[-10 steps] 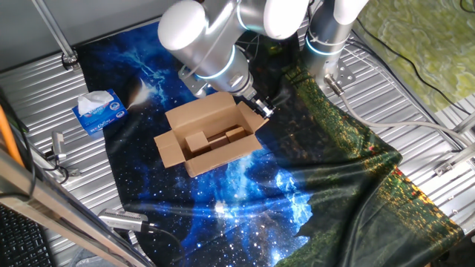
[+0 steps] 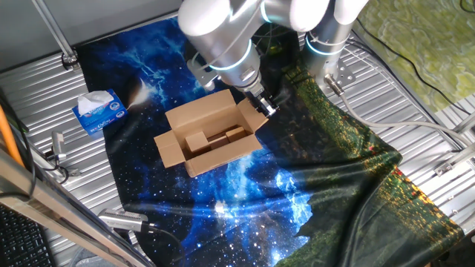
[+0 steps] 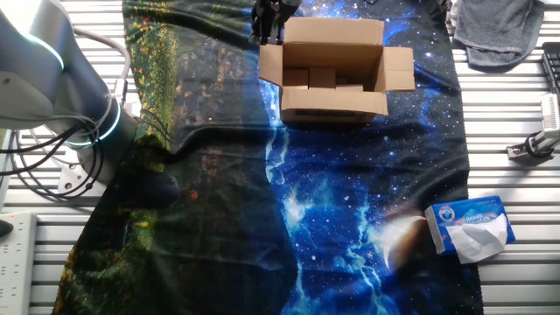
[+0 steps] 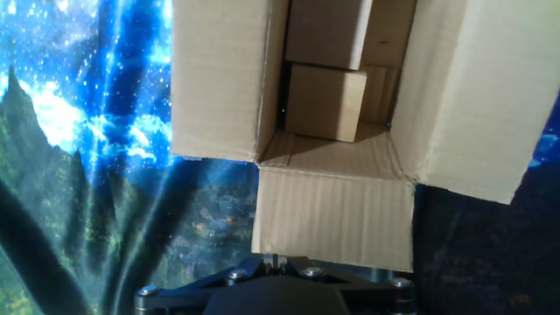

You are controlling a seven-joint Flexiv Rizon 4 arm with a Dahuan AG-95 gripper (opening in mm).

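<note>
An open cardboard box point(image 2: 215, 162) rests on the dark printed cloth with its flaps folded outward. Inside lie several small cardboard boxes, among them a pale one point(image 2: 197, 141) and a brown one point(image 4: 325, 103). My gripper point(image 2: 270, 110) is at the outer edge of the box's end flap point(image 4: 334, 214), on the side toward the robot base. In the wrist view the fingers meet at the bottom centre, right by that flap's edge, and the gripper looks shut. Whether the flap's edge touches the fingertips cannot be made out.
A blue tissue box point(image 2: 100, 113) stands well apart from the carton. Wrinkled cloth point(image 3: 219, 227) covers the table, with broad free room beside the carton. A grey towel point(image 3: 499, 31) and a metal device point(image 2: 122, 220) lie near the edges.
The arm's wrist has swung to the right in exterior view 1 and stands more upright, while the fingertips have shifted only slightly. The carton and its contents have stayed in place.
</note>
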